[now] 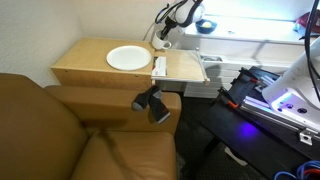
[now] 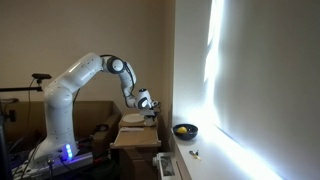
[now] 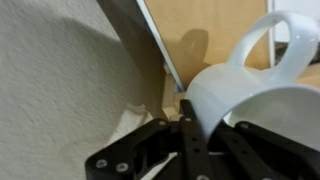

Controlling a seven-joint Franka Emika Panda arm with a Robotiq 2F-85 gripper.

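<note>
A white mug [image 3: 220,88] with its handle toward the top fills much of the right of the wrist view. My gripper is shut on the mug near its rim, with the dark fingers at the lower middle. In exterior view 1 the mug [image 1: 160,43] appears small at the back of the wooden surface [image 1: 90,70], below the gripper [image 1: 163,22]. Whether its base touches the wood cannot be told. Exterior view 2 shows the arm reaching down at the far surface, where the gripped part is too small to make out.
A white plate [image 1: 129,57] lies left of the mug. A small white item [image 1: 159,68] stands nearer the front edge. To the right at the back is a blue bowl [image 1: 206,26]. A dark bowl [image 2: 185,131] with something yellow sits on the ledge.
</note>
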